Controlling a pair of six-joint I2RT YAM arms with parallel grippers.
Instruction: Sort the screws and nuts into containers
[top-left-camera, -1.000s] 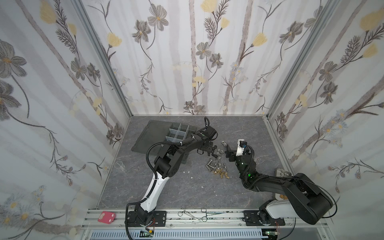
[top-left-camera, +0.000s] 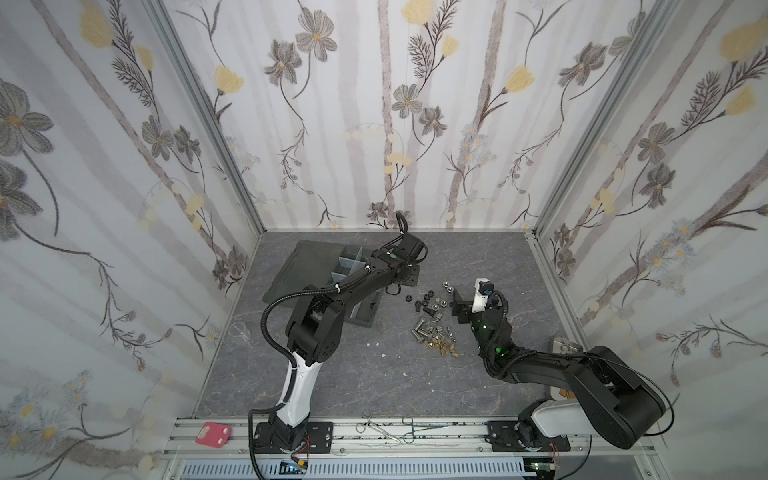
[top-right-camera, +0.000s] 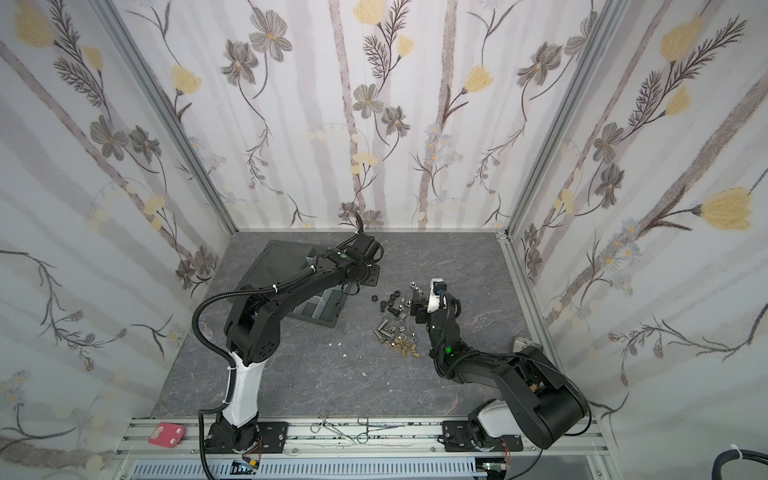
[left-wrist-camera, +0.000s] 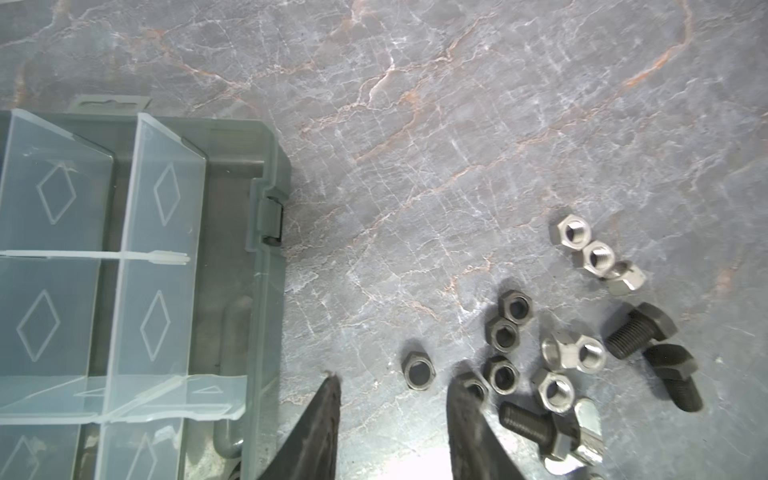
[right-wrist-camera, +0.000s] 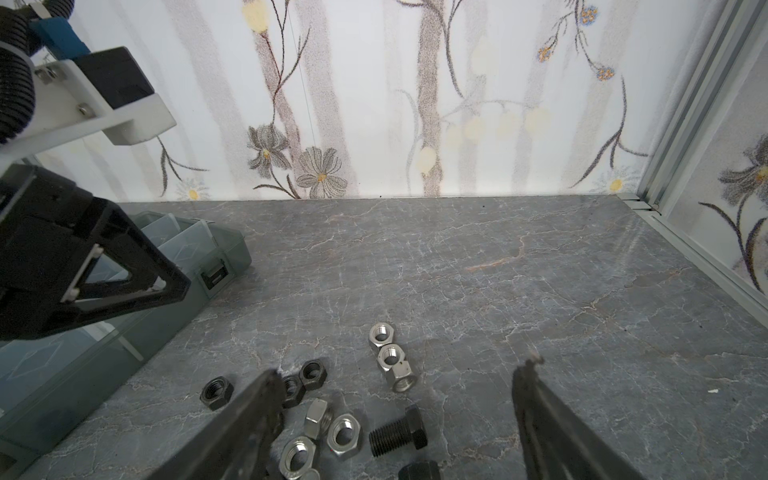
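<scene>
The grey divided box (left-wrist-camera: 270, 336) lies at the left of the left wrist view, its clear-walled compartments open at the top. To its right, a lone dark nut (left-wrist-camera: 418, 370) rests on the table, with several more dark nuts (left-wrist-camera: 504, 334) and silver nuts (left-wrist-camera: 555, 390) beyond. Dark bolts (left-wrist-camera: 640, 329) lie at the pile's right. My left gripper is open above the table beside the box, holding nothing. My right gripper also stands open and empty, low at the pile's right side; its spread fingers frame silver nuts (right-wrist-camera: 390, 354) and a dark bolt (right-wrist-camera: 398, 433).
Brass pieces (top-left-camera: 444, 346) and larger silver bolts (top-left-camera: 420, 329) lie at the near side of the pile. A metal container (top-left-camera: 564, 345) stands at the right, partly behind the right arm. The table's back right is bare.
My left arm has swung left and back, from over the pile's edge toward the box, uncovering dark nuts and covering part of the compartments. The right arm has stayed put.
</scene>
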